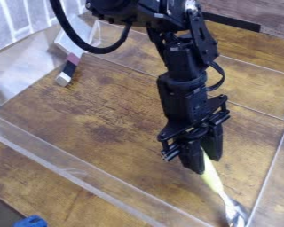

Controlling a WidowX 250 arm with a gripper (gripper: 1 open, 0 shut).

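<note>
My black gripper (201,158) points down over the right part of the wooden table, shut on a pale yellow-green handled utensil (211,177). The utensil lies slanted toward the lower right, with a shiny metal end near the front edge. The fingertips partly hide the upper end of its handle.
At the upper left, a white object (72,34) and a small pale block with dark and pink parts (67,71) sit near the edge. A blue object (29,222) is at the bottom left corner. The middle-left wood is clear, crossed lower down by translucent strips.
</note>
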